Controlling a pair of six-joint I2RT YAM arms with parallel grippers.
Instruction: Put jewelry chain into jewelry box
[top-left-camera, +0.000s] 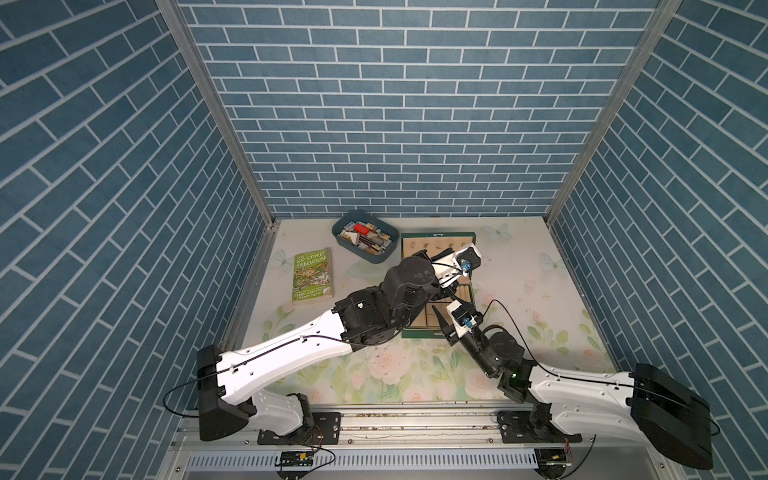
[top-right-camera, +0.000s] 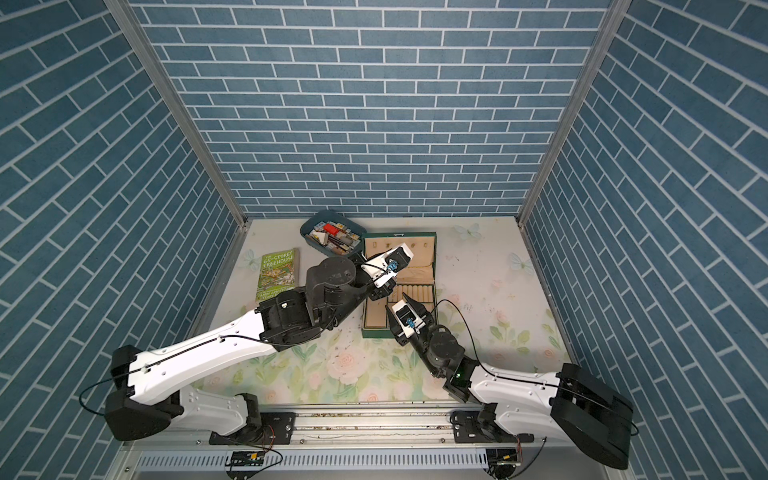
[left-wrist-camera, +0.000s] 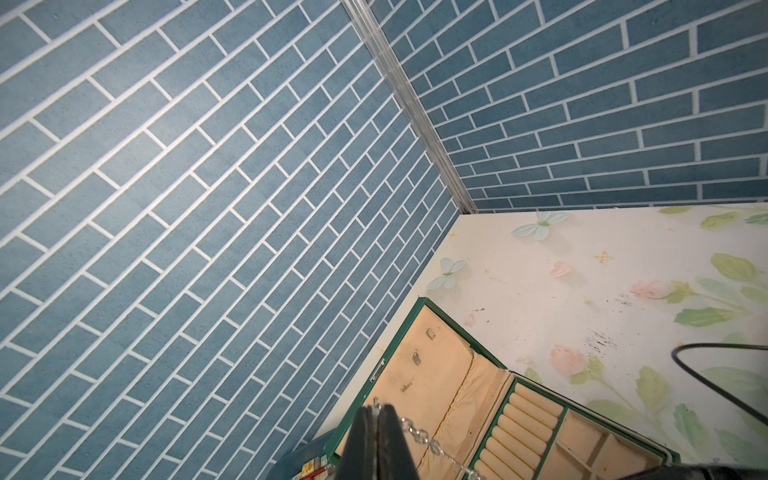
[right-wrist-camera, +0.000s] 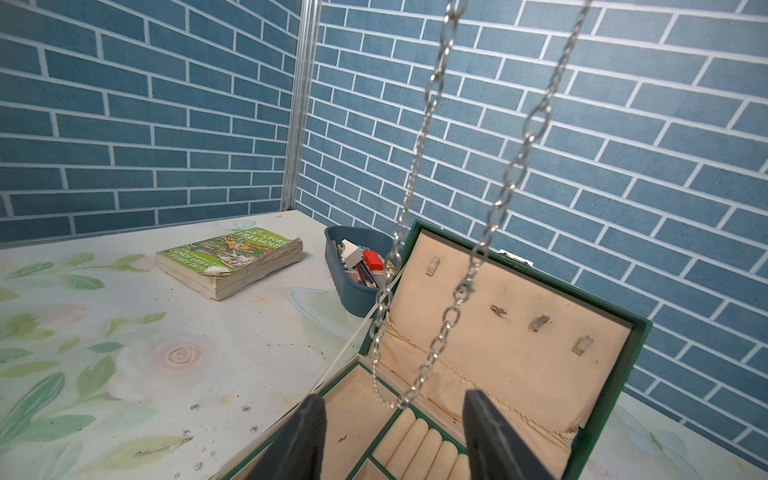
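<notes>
The silver jewelry chain (right-wrist-camera: 500, 212) hangs in a long loop in the right wrist view, its two strands leaving the top of the frame. In the left wrist view my left gripper is shut on the chain (left-wrist-camera: 424, 437), which shows at its fingertips. My right gripper has its fingers apart; the loop's bottom appears between the fingertips in that view, not pinched. The green jewelry box (right-wrist-camera: 512, 340) stands with its lid raised, showing cream lining, ring rolls and compartments. Both grippers are above the box (top-right-camera: 374, 330), and the arms partly cover it from overhead.
A dark blue bin (top-left-camera: 340, 232) of small items stands left of the box at the back. The green book (top-left-camera: 312, 276) lies farther left. To the right, the flowered tabletop (top-left-camera: 524, 272) is clear. The two arms are close together over the box.
</notes>
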